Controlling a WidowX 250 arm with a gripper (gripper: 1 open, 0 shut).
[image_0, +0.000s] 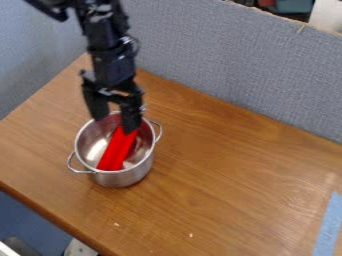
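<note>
A steel pot (96, 167) with side handles stands on the wooden table, a long red object (115, 152) lying inside it. My gripper (112, 115) hangs open over the pot's back part, its dark arm rising behind it to the top of the view. Its fingertips are blurred against the pot's rim.
The wooden table (234, 180) is clear to the right and in front. A grey padded wall (241, 55) runs along the back and left. A light blue strip (327, 222) lies at the right edge.
</note>
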